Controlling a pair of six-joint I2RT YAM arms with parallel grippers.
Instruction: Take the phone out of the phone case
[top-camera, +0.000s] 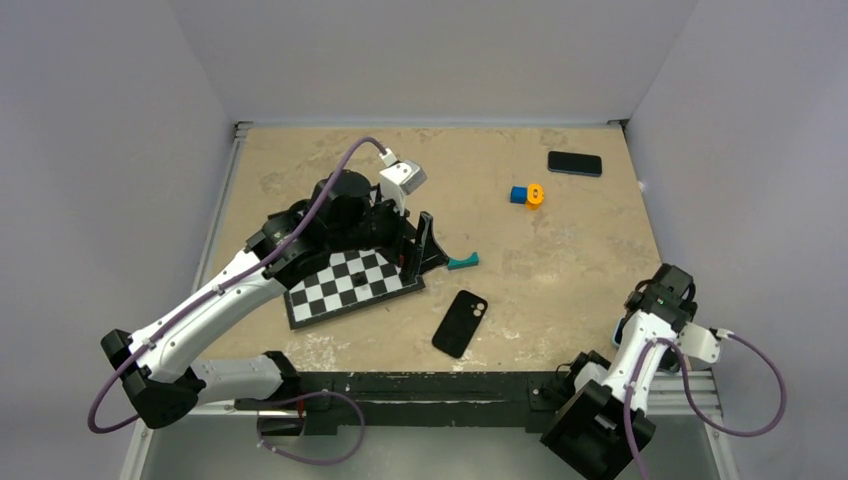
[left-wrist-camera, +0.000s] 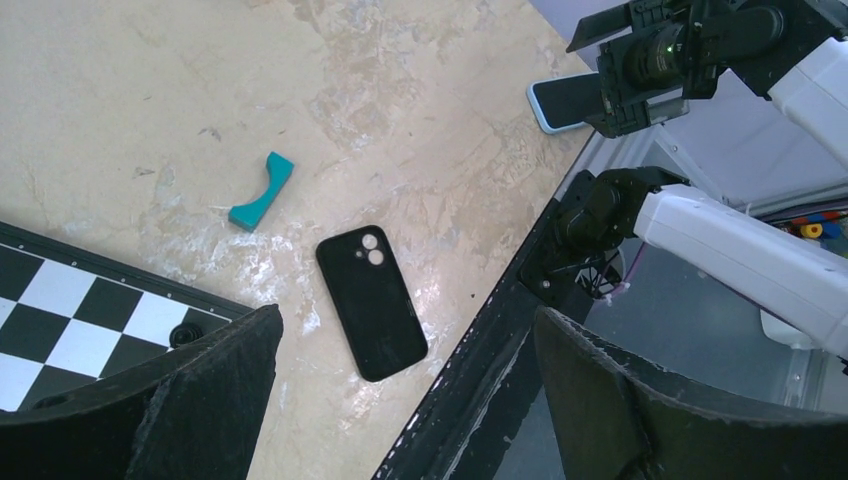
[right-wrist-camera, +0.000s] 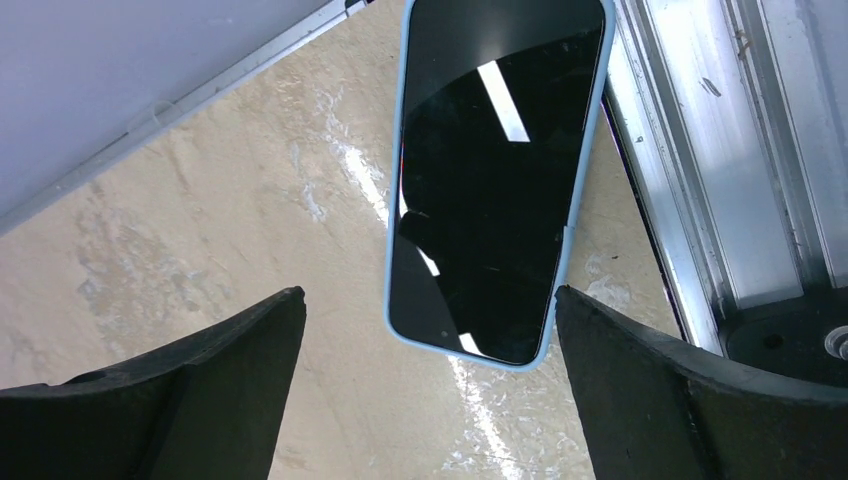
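A black phone case (left-wrist-camera: 372, 310) lies flat near the table's front edge, the table's pale surface visible through its camera holes. The phone with a light blue edge (right-wrist-camera: 490, 180) rests screen up on the table at the front right, apart from the case. Directly over this phone hangs my right gripper, open, its fingers to either side of the phone's near end and nothing held. My left gripper (top-camera: 428, 245) is open and empty above the table, farther back than the case (top-camera: 460, 324). In the top view the right arm hides most of the blue-edged phone.
Another dark phone (top-camera: 574, 163) lies at the back right. A blue and orange piece (top-camera: 526, 195) sits near it. A teal curved block (left-wrist-camera: 263, 193) lies by the checkerboard (top-camera: 340, 294), which is partly under the left arm. The table is clear just to the right of the teal block.
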